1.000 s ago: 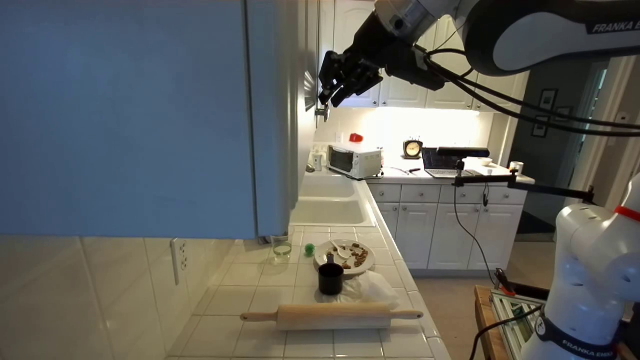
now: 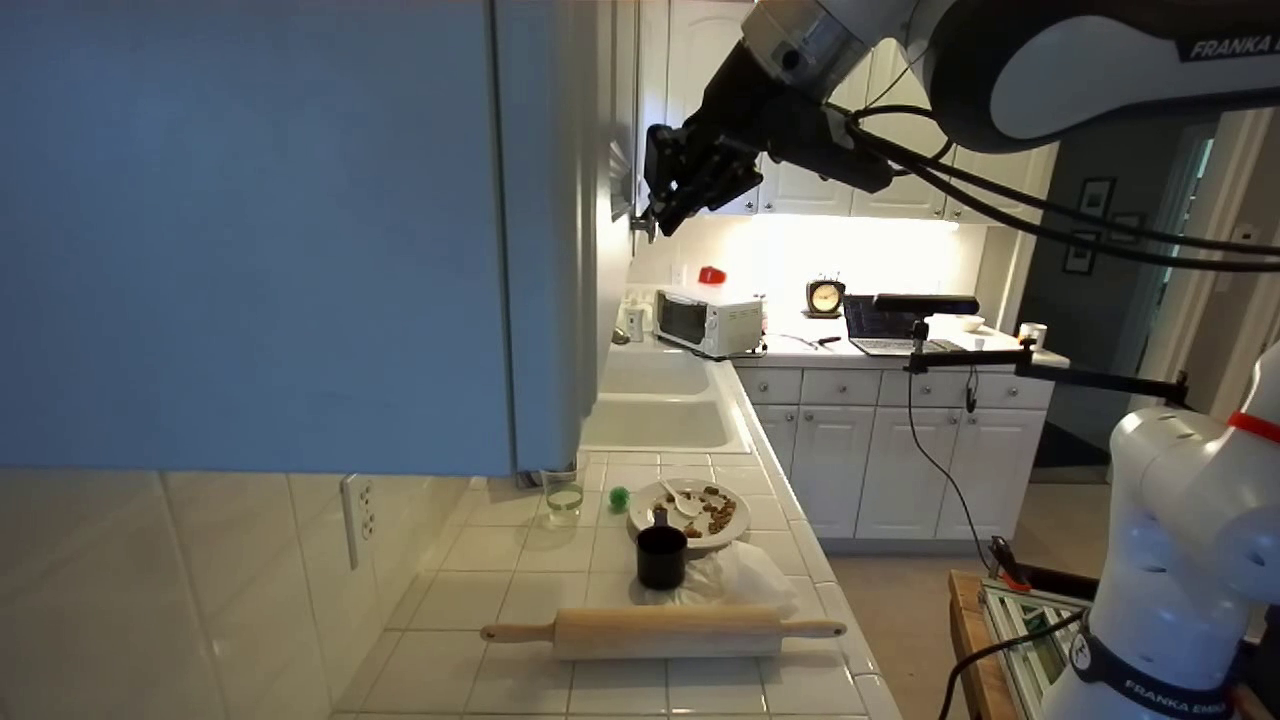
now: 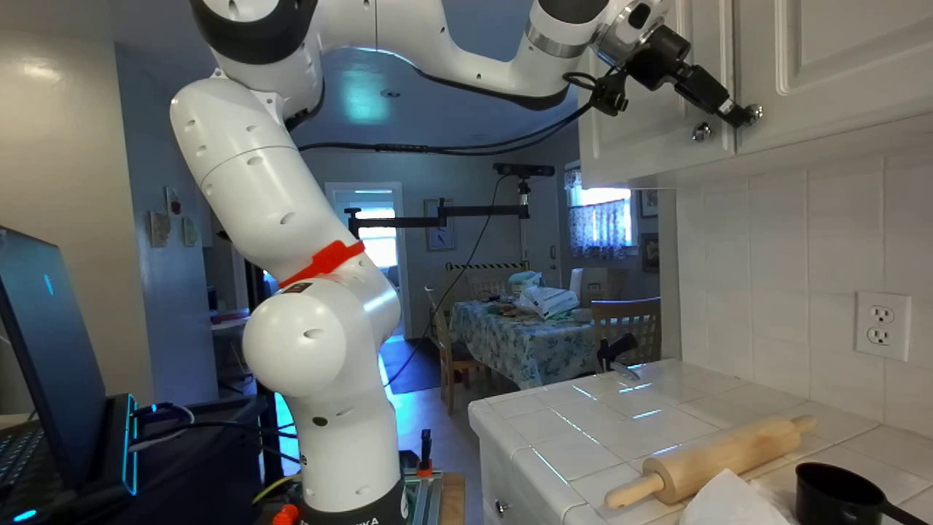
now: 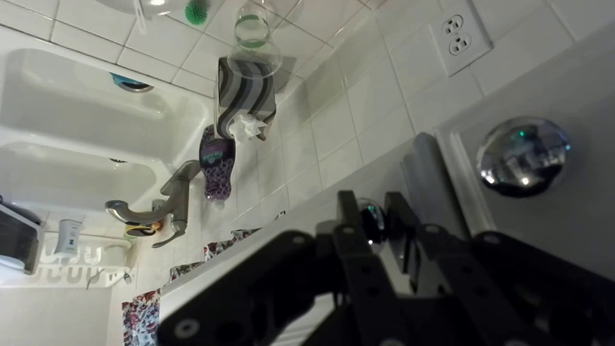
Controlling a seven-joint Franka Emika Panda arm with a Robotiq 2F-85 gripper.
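Observation:
My gripper is up at the white upper cabinet doors (image 3: 826, 61), with a round metal knob (image 4: 372, 222) between its fingers. The fingers stand apart by about the knob's width; whether both pads press on it cannot be told. In exterior view 2 the gripper (image 3: 740, 114) points down to the right, its tips at the knob (image 3: 753, 114). A second shiny knob (image 4: 523, 155) sits on the neighbouring door in the wrist view. The doors look closed in exterior view 2. From exterior view 1 the gripper (image 2: 667, 222) partly covers the cabinet front.
Below, the tiled counter holds a rolling pin (image 2: 668, 632), a black cup (image 2: 661, 558), a plate with food bits (image 2: 642, 504) and a glass (image 2: 561, 502). A striped tissue box (image 4: 245, 95), purple bottle (image 4: 217, 161) and faucet (image 4: 177, 196) stand by the sink. Air around the arm is clear.
The gripper has come down slightly and its fingertips now sit at the height of the knob. The counter objects have not moved.

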